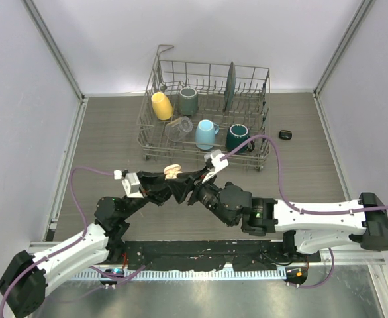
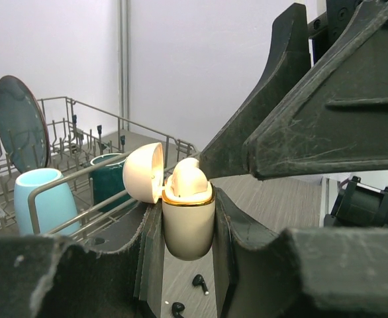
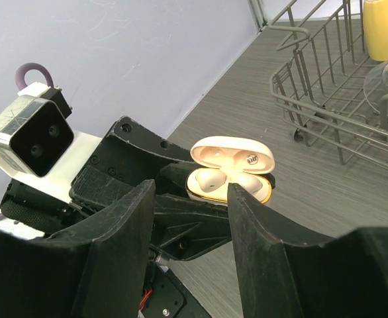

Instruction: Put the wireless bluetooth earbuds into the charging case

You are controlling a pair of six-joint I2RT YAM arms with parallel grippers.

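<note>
The cream charging case [image 2: 189, 232] is held upright, with my left gripper [image 1: 162, 187] shut on it. Its lid [image 3: 234, 152] stands raised. Two cream earbuds sit in the case: the left earbud [image 3: 210, 179] and the right earbud [image 3: 249, 183], both with rounded heads showing and stems hidden. My right gripper is open over the case, its fingers spread and nothing held between them. In the left wrist view its dark fingers [image 2: 326, 112] reach in from the upper right, close to the earbuds.
Behind the arms stands a wire dish rack [image 1: 200, 156] with mugs, a glass and a plate. A small black case [image 1: 285, 134] lies on the table at right. Two black earbuds lie below the held case, one [image 2: 199, 283] farther off than the other [image 2: 177, 309].
</note>
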